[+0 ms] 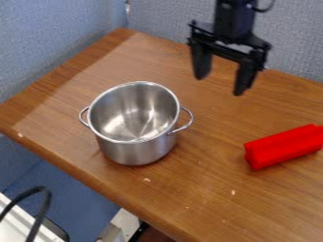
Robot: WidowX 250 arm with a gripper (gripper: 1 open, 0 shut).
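A black gripper (222,68) hangs over the back centre-right of the wooden table, slightly blurred, its fingers apart with nothing visible between them. A shiny steel pot (132,140) with two side handles stands upright at the front left, empty inside. A red block (281,146) lies on its side at the right, below and to the right of the gripper.
The wooden table (171,203) is clear in the middle and at the back left. Blue-grey padded walls rise at the left and back. Cables and pale equipment sit off the table's front-left edge.
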